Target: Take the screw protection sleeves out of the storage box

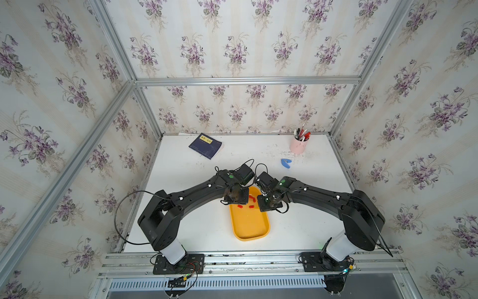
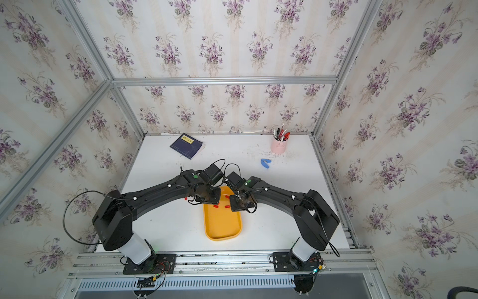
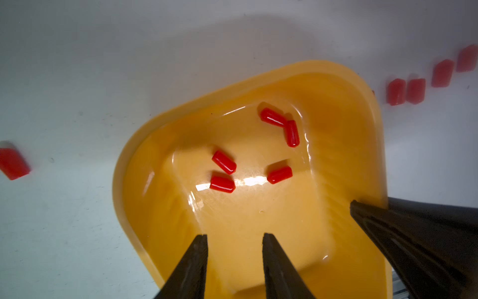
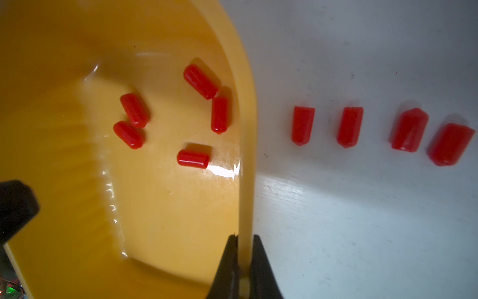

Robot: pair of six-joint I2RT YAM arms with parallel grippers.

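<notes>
The orange storage box stands on the table between both arms. Inside it lie several red screw protection sleeves, some in touching pairs; the right wrist view shows the same sleeves on its floor. My left gripper hangs over the box with its fingers apart and nothing between them. Along the box's right side, my right gripper is shut on the rim, one finger inside and one outside. More sleeves lie in a row on the table right of the box, and another sleeve lies to its left.
A dark blue book lies at the back left. Towards the back right are a pink pen cup and a small blue object. Both grippers are close together over the box. Bare table stretches out on either side.
</notes>
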